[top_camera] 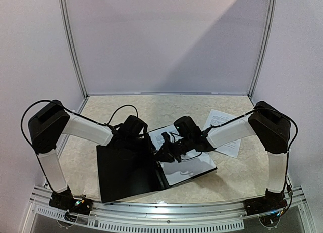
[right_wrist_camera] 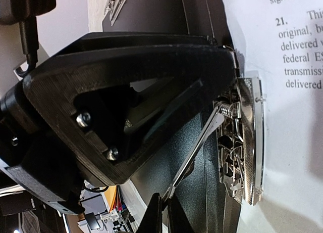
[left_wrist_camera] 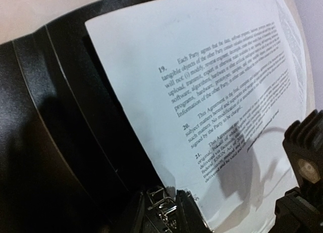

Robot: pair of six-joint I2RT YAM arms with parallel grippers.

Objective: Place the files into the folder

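The black folder (top_camera: pixel 126 175) lies spread open, with a printed sheet (left_wrist_camera: pixel 131 56) on its right side. At the folder's spine, beside the sheet's edge, is a metal clip (right_wrist_camera: pixel 248 142) with a raised lever (right_wrist_camera: pixel 199 142). My right gripper is shut on the end of that lever. My left gripper is partly open at the clip, whose metal shows between its fingers. From the right wrist view, its dark fingertip (right_wrist_camera: pixel 224 66) is by the clip's upper end; whether it touches is unclear. Both arms hide the clip from above.
Another printed sheet (top_camera: pixel 229 147) lies on the table to the right of the folder, partly under the right arm. The two grippers are very close together over the spine. The table's back strip (top_camera: pixel 171 102) is clear.
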